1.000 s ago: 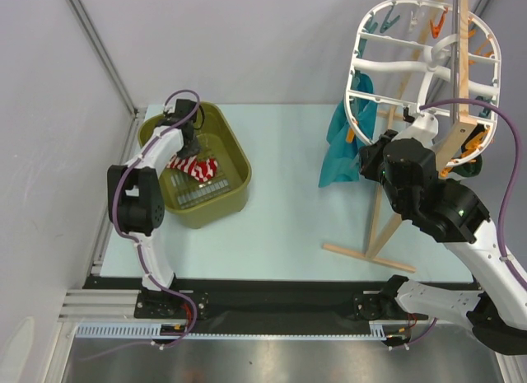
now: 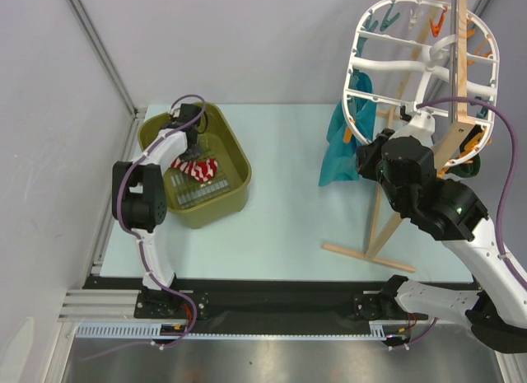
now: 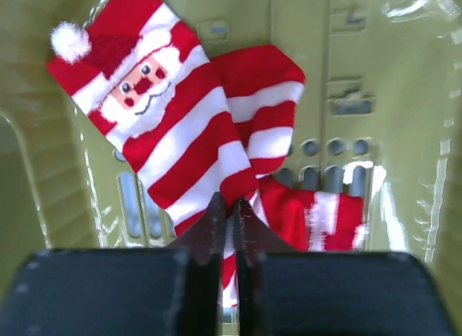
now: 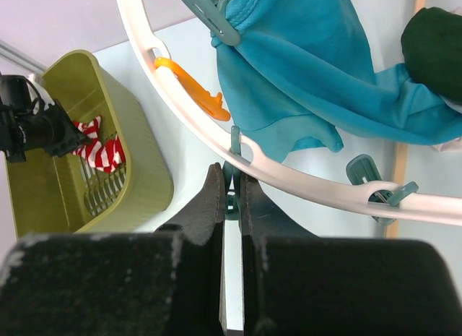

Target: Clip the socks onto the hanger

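A red-and-white striped Santa sock (image 3: 180, 126) lies folded in the olive basket (image 2: 240, 165), together with more striped cloth (image 3: 310, 213). My left gripper reaches down into the basket, its fingertips close together against the sock's fold. Whether the cloth is pinched between them is hard to tell. On the right, the white round hanger (image 4: 303, 178) hangs from a wooden stand. My right gripper is shut on a dark green clip (image 4: 236, 139) at the hanger's lower rim; its pads hide the clip's lower part.
Teal cloth (image 4: 289, 69) hangs from the hanger, with an orange clip (image 4: 191, 89) and another green clip (image 4: 375, 183) along the rim. A dark green item (image 4: 433, 54) hangs farther right. The table (image 2: 284, 202) between basket and stand is clear.
The left gripper shifted slightly right over the sock. The right arm and hanger look unmoved.
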